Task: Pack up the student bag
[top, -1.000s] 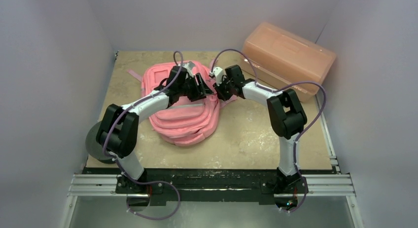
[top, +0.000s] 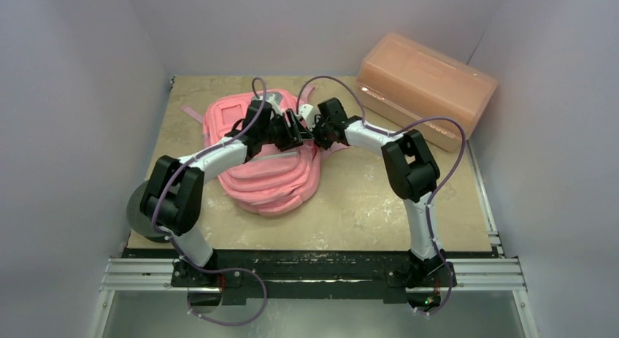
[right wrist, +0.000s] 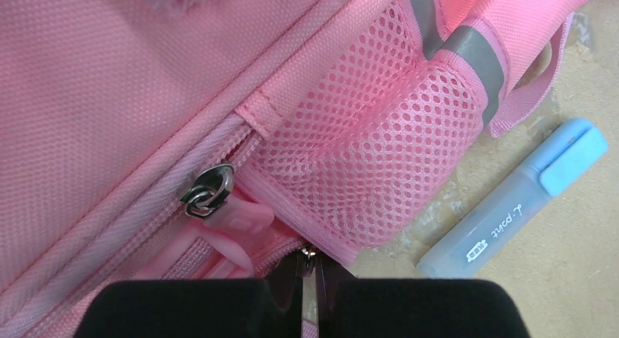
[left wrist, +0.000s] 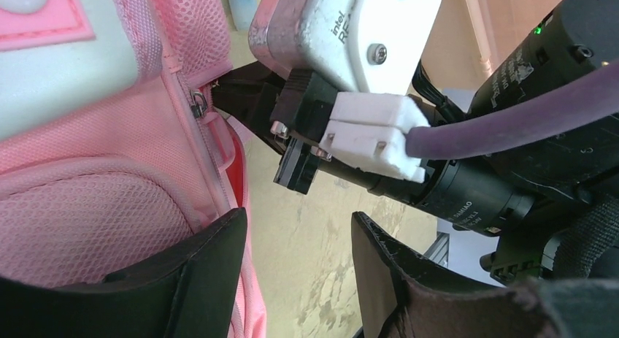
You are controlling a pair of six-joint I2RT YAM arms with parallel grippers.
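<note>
The pink bag [top: 268,179] lies flat on the table under both arms. Over its right side my left gripper is open, nothing between its fingertips. At the bag's side edge, below the mesh pocket [right wrist: 379,126], my right gripper has its fingertips nearly together, with a small metal zipper pull [right wrist: 309,251] caught between them. A second zipper pull [right wrist: 210,190], with a pink tab, lies on the zipper seam and is free. Beside the pocket, a blue highlighter [right wrist: 514,199] rests on the table.
A translucent orange box [top: 431,79] stands at the back right. Near the front left is a dark round object [top: 141,214], partly behind the left arm. Bare table [top: 358,206] stretches to the right of the bag. The two grippers are very close together.
The right arm has moved left, its gripper coming in against the bag's side. The bag has shifted slightly left. My left arm has barely moved.
</note>
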